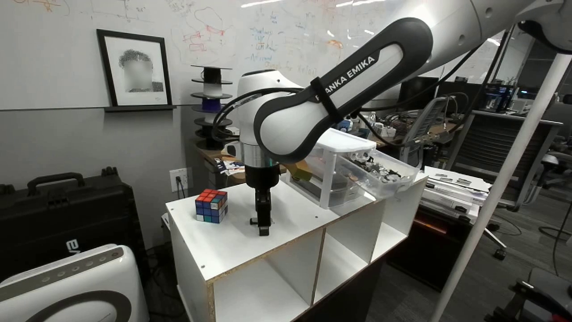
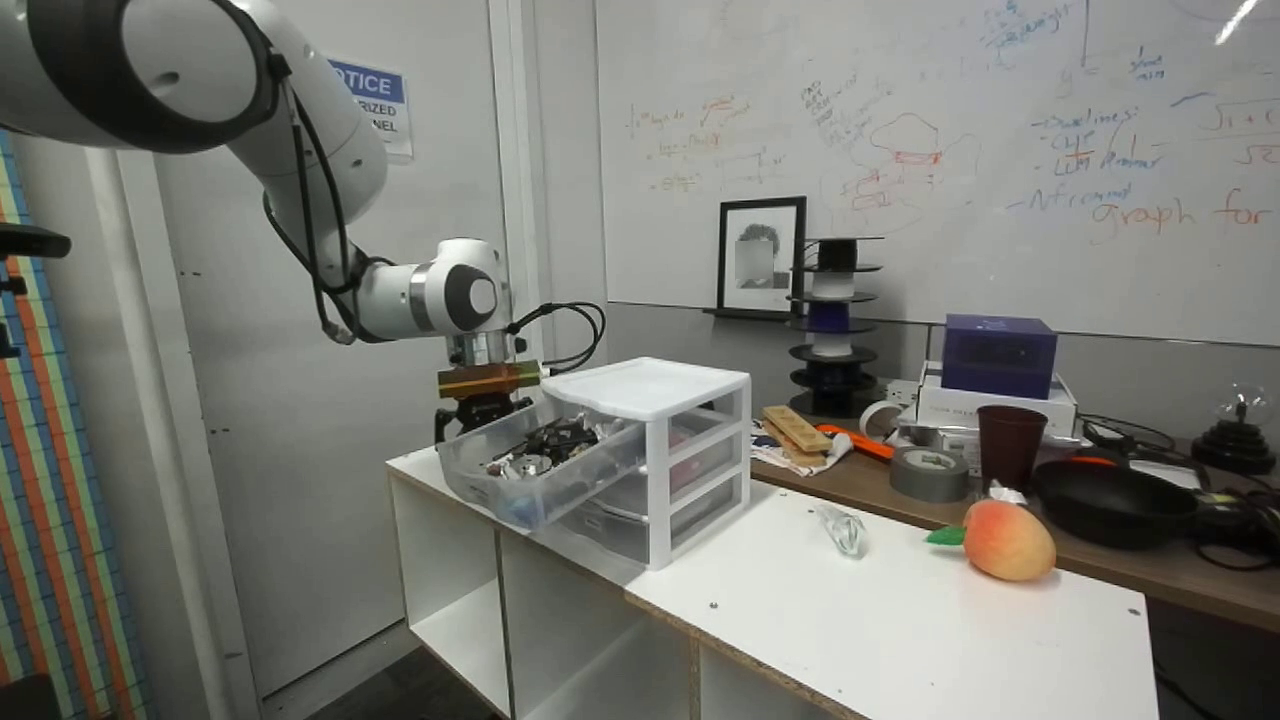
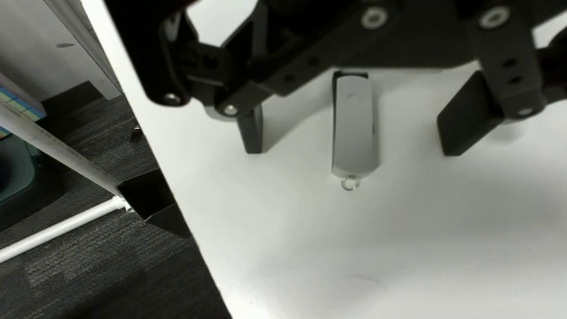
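A silver and black USB stick (image 3: pixel 353 125) with a small ring at one end lies flat on the white cabinet top. In the wrist view my gripper is open, its two fingers on either side of the stick with a clear gap to each. Exterior view 1 shows the gripper (image 1: pixel 263 230) pointing down, low over the top and hiding most of the stick (image 1: pixel 253 221). Whether the fingertips touch the surface cannot be told. The drawer unit largely hides the gripper in exterior view 2.
A Rubik's cube (image 1: pixel 211 206) sits left of the gripper. On the right, a white drawer unit (image 1: pixel 351 140) has its filled top drawer (image 1: pixel 383 182) pulled out. In exterior view 2 a peach (image 2: pixel 1010 540) and a clear wrapper (image 2: pixel 843 532) lie on the cabinet top to the right of the unit. The cabinet's front edge is close.
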